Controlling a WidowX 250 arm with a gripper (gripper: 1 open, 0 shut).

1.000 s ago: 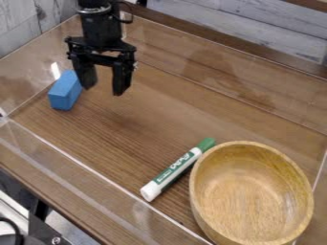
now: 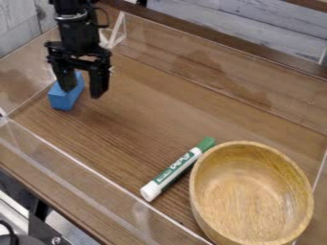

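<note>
My black gripper (image 2: 79,59) is at the upper left of the camera view, pointing down over a blue block (image 2: 64,96) that stands on the wooden table near its left edge. The gripper partly covers the block's upper end. Whether the fingers are open or touch the block is unclear.
A white and green marker (image 2: 174,173) lies diagonally at the lower middle. A large wooden bowl (image 2: 250,196) sits at the lower right. The middle and upper right of the table (image 2: 192,77) are clear.
The gripper has moved left, from beside the blue block to over it. The block, marker and bowl look unmoved.
</note>
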